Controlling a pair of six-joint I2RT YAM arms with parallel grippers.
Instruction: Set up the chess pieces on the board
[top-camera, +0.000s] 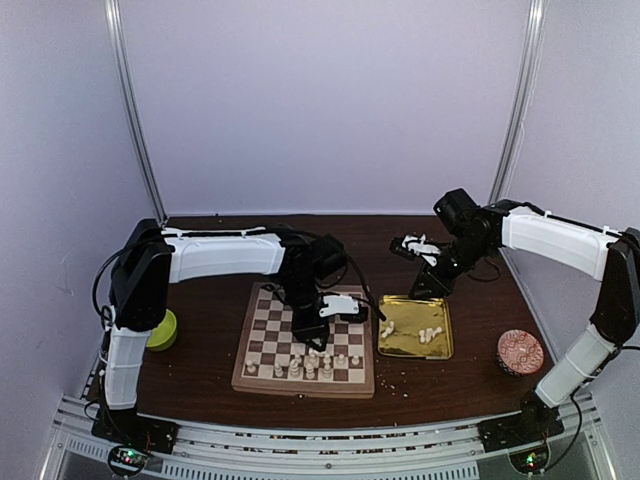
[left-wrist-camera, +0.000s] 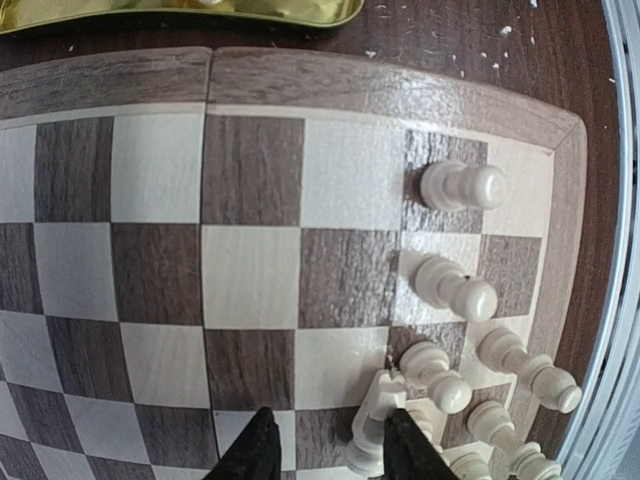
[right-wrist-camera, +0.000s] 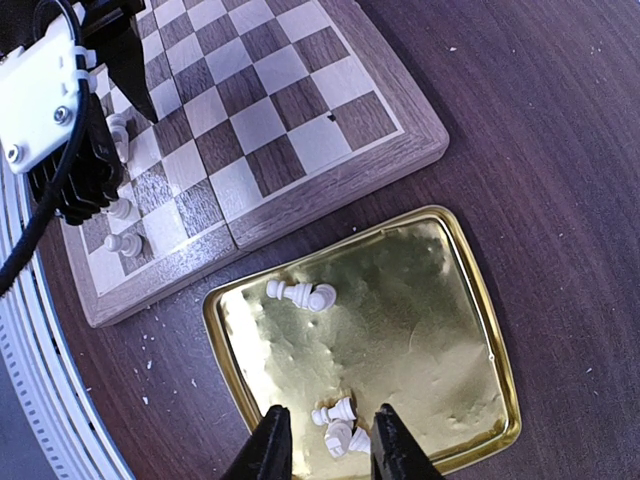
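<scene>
The checkered chessboard lies left of centre, with several white pieces along its near side. My left gripper hangs open above that side. A white piece shows close to its right finger, partly hidden; whether it stands or leans I cannot tell. Other pieces stand nearby, such as a pawn near the board's edge. Over the gold tray, my right gripper is apart at the fingers, holding nothing. Below it lies a small cluster of white pieces; another white piece lies nearer the board.
A green bowl sits at the left of the table, and a round red-patterned container at the right. Tray and board lie close together, leaving a narrow gap. The table's back strip is mostly clear.
</scene>
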